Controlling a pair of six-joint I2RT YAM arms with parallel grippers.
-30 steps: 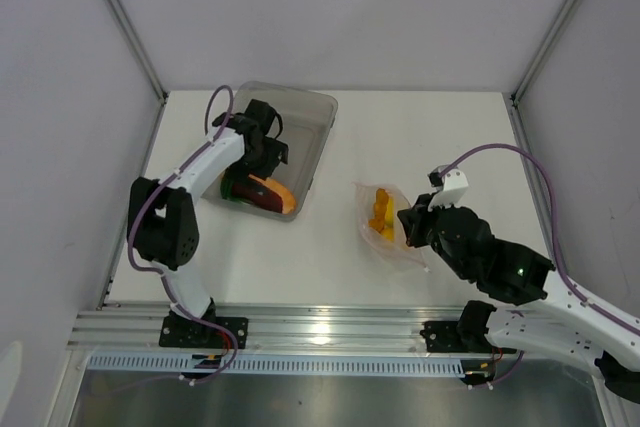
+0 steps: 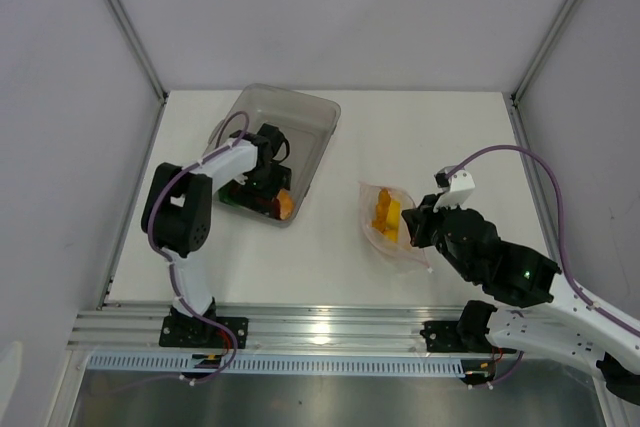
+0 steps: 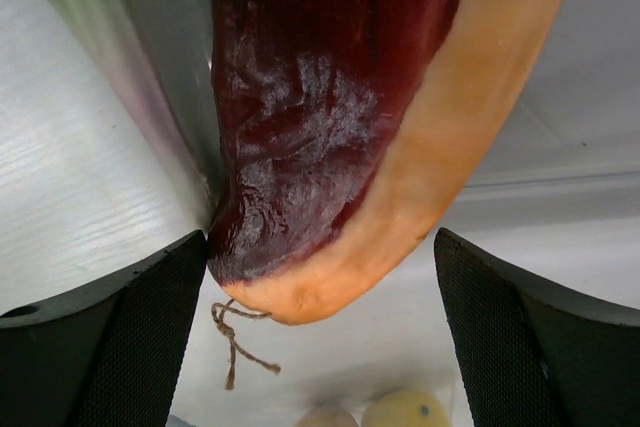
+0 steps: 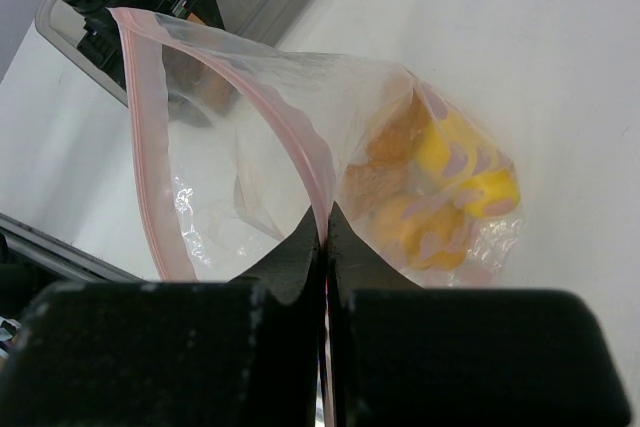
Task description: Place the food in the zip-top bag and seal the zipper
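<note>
My left gripper is open low over a dark red food piece with an orange edge (image 3: pixel 300 127) in the grey bin (image 2: pixel 300 117), with the piece's end between its fingers. A green-and-white stalk (image 3: pixel 90 37) lies beside it. My right gripper is shut on the pink rim of the clear zip bag (image 4: pixel 240 67), holding its mouth open. Inside the bag are yellow pieces (image 4: pixel 450 147) and orange pieces (image 4: pixel 400 207), seen through the plastic.
The bag rests on the white table (image 2: pixel 420 127) right of the bin, with clear table between them and behind. Metal rails line the table's edges.
My left gripper has moved slightly toward the near side of the bin, over the red piece. The right arm and bag shifted slightly right.
</note>
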